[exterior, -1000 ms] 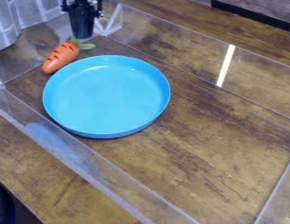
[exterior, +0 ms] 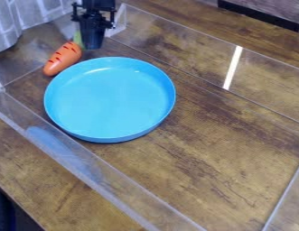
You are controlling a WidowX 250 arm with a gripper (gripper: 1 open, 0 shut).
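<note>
A toy carrot (exterior: 62, 59) with dark stripes lies at the upper left, just behind a round blue plate (exterior: 109, 99). My black gripper (exterior: 94, 41) is at the top, low beside the carrot's leafy end, partly covering it; its fingers look shut, and I cannot see anything held between them.
Clear plastic walls run along the wooden table (exterior: 224, 144), left, back and right. White cloth or plastic (exterior: 9, 18) stands at the upper left corner. The wood right of the plate is bare.
Over the last second my gripper has moved slightly right and down, over the carrot's leaves. The carrot and plate look unchanged.
</note>
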